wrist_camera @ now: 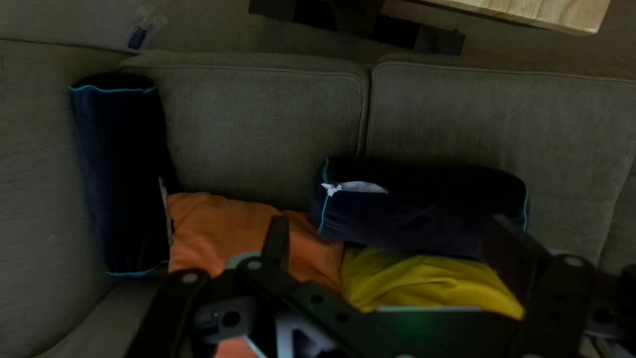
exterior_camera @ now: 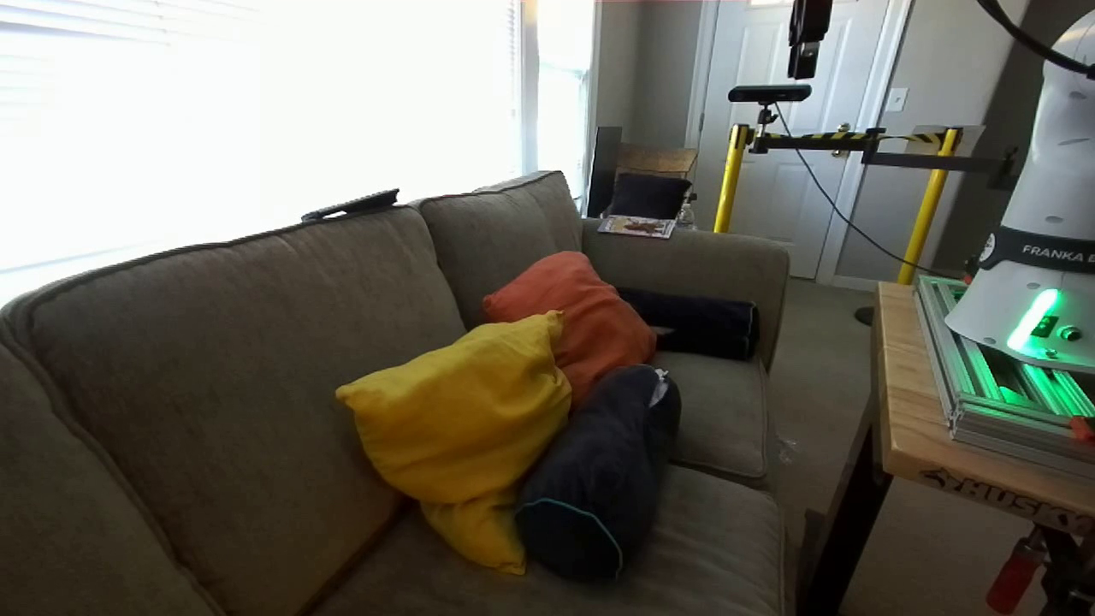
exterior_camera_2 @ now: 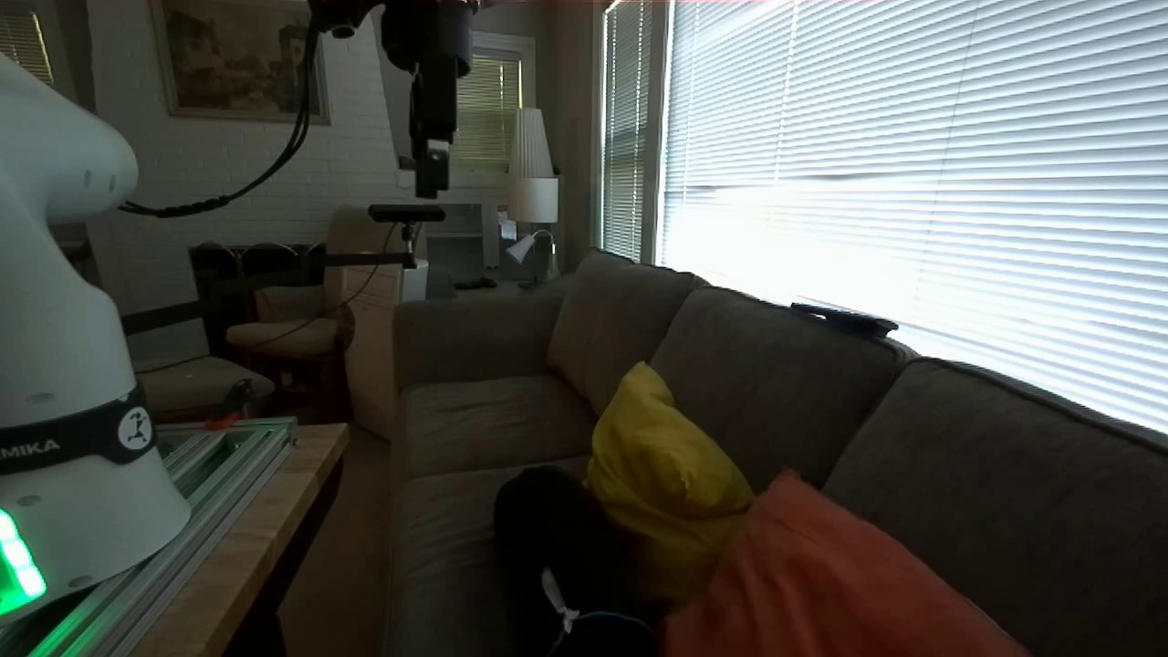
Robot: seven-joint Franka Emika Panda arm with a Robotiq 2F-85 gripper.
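High above the couch hangs my gripper, its two fingers [wrist_camera: 278, 238] wide apart and nothing between them. Only its lower end shows at the top of both exterior views. In exterior view 1, a yellow pillow [exterior_camera: 462, 411] leans on the couch back, with an orange pillow [exterior_camera: 575, 318] behind it. A dark navy bolster [exterior_camera: 606, 472] lies against the front of the yellow pillow. Another navy bolster [wrist_camera: 122, 179] rests along the couch arm in the wrist view, beside the orange pillow. My gripper's body covers parts of both pillows there.
The grey-brown couch [exterior_camera: 226, 400] runs beneath a bright window. A dark flat object [exterior_camera: 352, 205] lies on top of its backrest. My arm's base stands on a wooden workbench [exterior_camera: 914, 411] across a narrow floor gap. Bare seat cushion [exterior_camera_2: 482, 422] shows at the far end in exterior view 2.
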